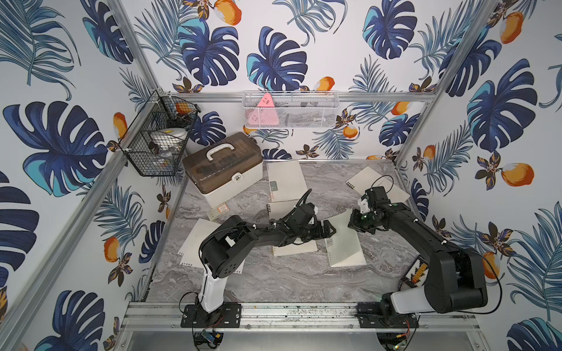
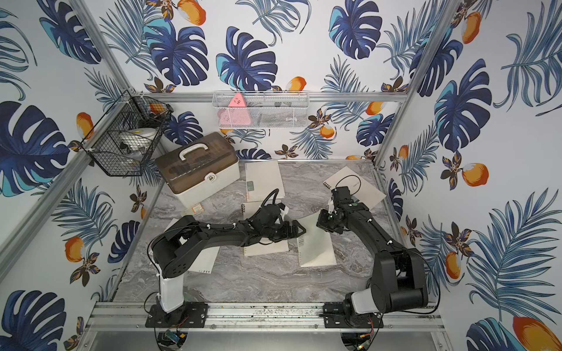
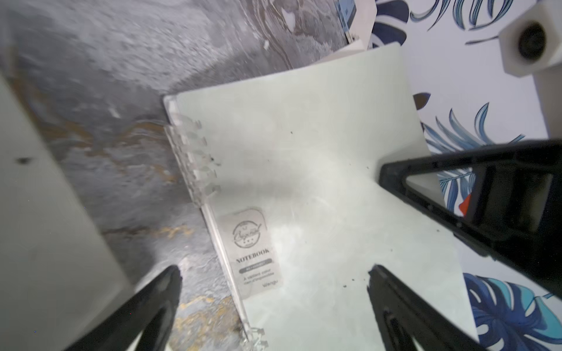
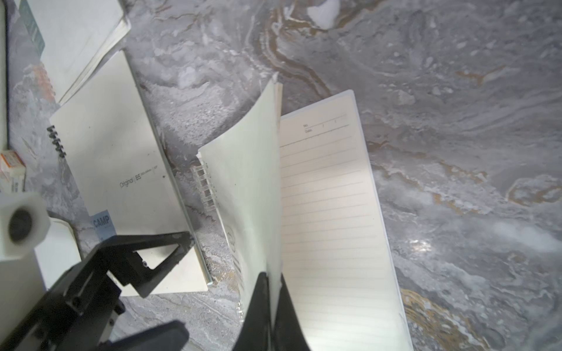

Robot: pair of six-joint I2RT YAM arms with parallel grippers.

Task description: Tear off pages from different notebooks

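Note:
The spiral notebook (image 2: 316, 248) at centre right has its pale green cover (image 4: 240, 187) raised and curled, baring a lined page (image 4: 327, 234) in the right wrist view. My right gripper is shut on the cover's free edge, at the notebook's upper right in the top views. My left gripper (image 1: 325, 230) stands open over the spiral side, with nothing between its fingers; in the left wrist view the cover, with its notebook label (image 3: 248, 251), lies under and beyond it.
Other notebooks lie at the back centre (image 1: 287, 178), back right (image 1: 366, 181), left (image 1: 199, 242) and under my left arm. A brown-lidded box (image 1: 222, 163) stands at the back left. The front strip of the table is clear.

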